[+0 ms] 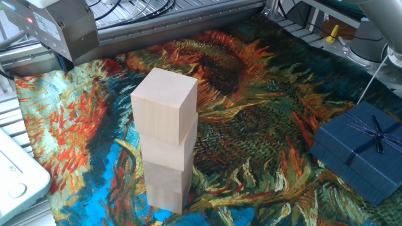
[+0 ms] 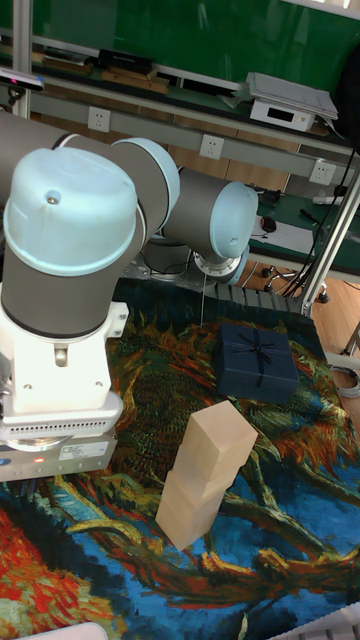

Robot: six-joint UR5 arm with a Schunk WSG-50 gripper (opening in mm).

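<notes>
A tower of several pale wooden blocks stands upright on the patterned cloth, the blocks slightly offset and turned against one another. In the other view the same tower stands to the right of the arm's end. My gripper is at the upper left, clear of the tower; mostly its grey metal body shows, with a dark finger part under it. From the other side, the gripper body sits under the white wrist. Its fingertips are too hidden to show how the fingers stand or whether anything lies between them.
A dark blue gift box with a ribbon bow lies at the right, well apart from the tower. A white device sits at the left edge. Bare cloth spreads between tower and box. Metal rails and cables line the back.
</notes>
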